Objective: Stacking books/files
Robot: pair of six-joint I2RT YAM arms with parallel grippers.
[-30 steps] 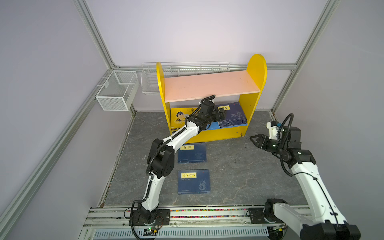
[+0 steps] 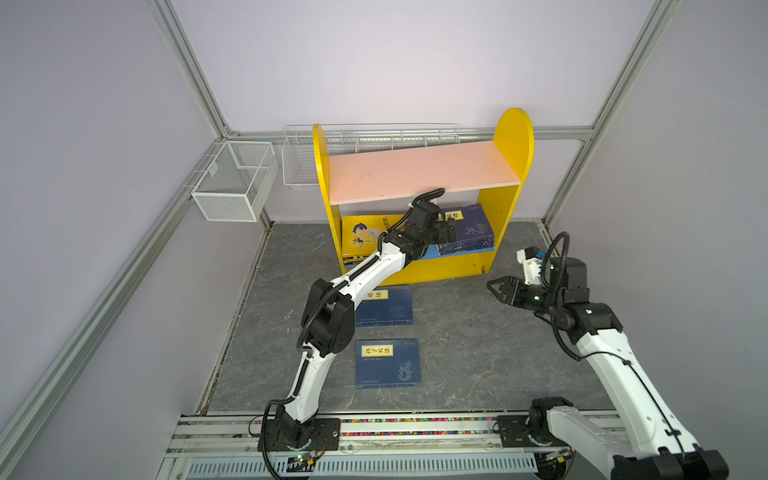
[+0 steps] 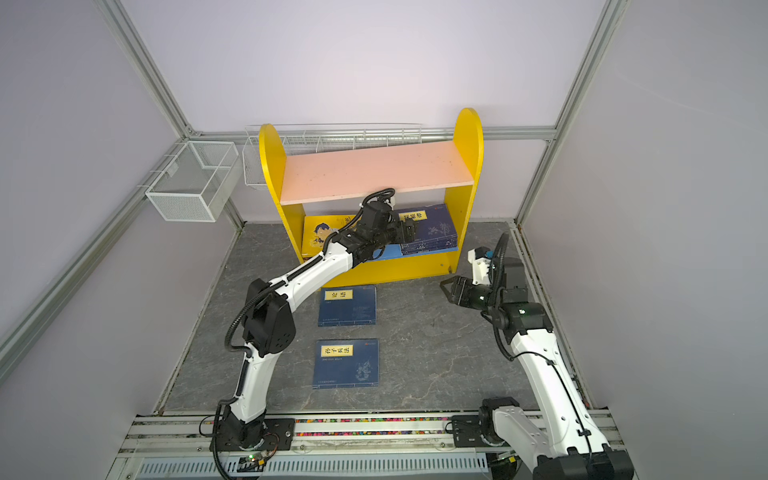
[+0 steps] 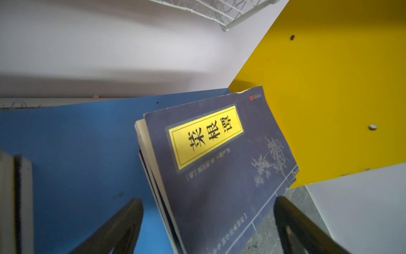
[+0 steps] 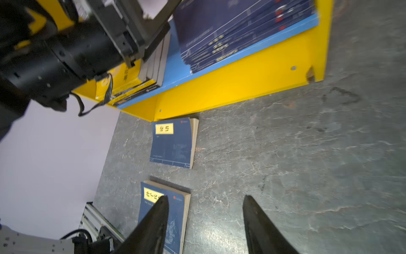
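Observation:
A stack of dark blue books [image 2: 472,228] lies on the right of the lower shelf. Its top book [image 4: 220,169], with a yellow title label, fills the left wrist view. My left gripper [image 2: 449,231] is inside the shelf at the stack's left side, its fingers [image 4: 122,228] wide apart around the near part of the stack; contact cannot be told. Two blue books lie flat on the floor: one near the shelf [image 3: 348,308], one farther forward [image 3: 345,366]. Right of them, in the air, my right gripper [image 2: 497,289] stands with parted fingers [image 5: 158,216], empty between.
Yellow books [image 3: 320,233] occupy the shelf's left side, beneath the pink upper board [image 2: 420,172]. Yellow side panels [image 2: 512,152] bound the shelf. A white wire basket [image 2: 236,180] hangs at left. The grey floor [image 5: 287,160] right of the loose books is clear.
My left gripper has shifted slightly right towards the dark stack. The right gripper has moved left and a little forward of the shelf. The floor books have stayed put.

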